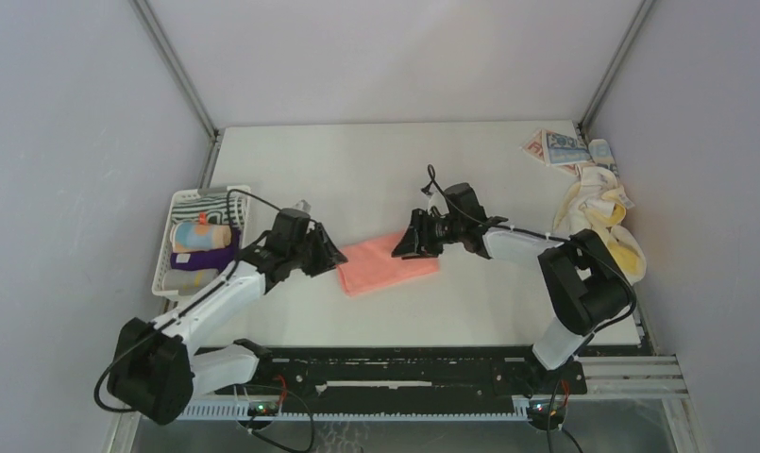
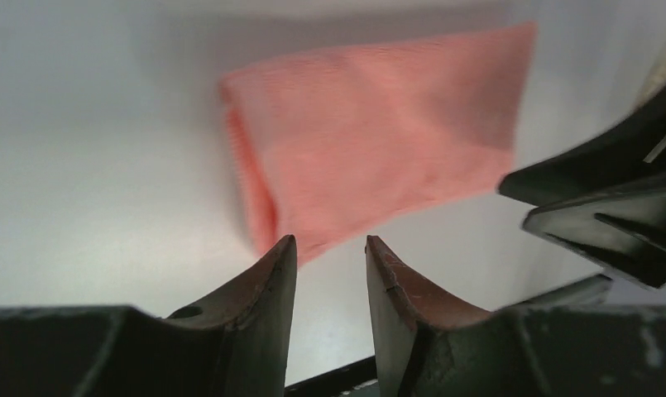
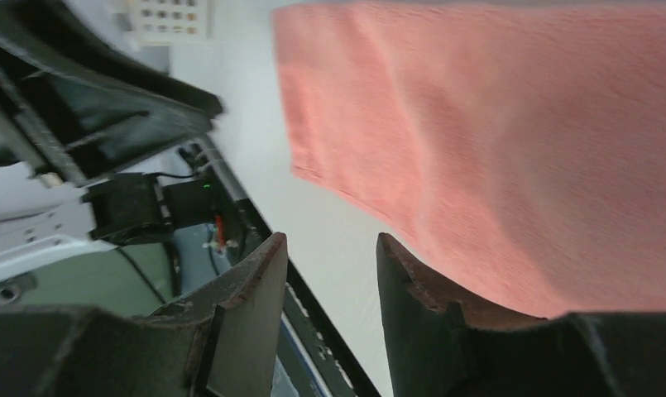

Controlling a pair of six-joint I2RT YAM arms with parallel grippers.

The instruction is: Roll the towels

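A folded coral towel lies flat in the middle of the table. Its layers show along one side in the left wrist view, where the towel fills the upper middle. My left gripper is near the towel's left end. Between its fingertips is an open gap with only white table behind it. Over the towel's right part is my right gripper, raised above the cloth. Nothing sits between its fingers, and in the right wrist view the towel stretches beyond them.
A white basket holding several rolled towels stands at the left edge. At the right edge lie a loose yellow and white towel and some printed cloths. The table's back middle is clear.
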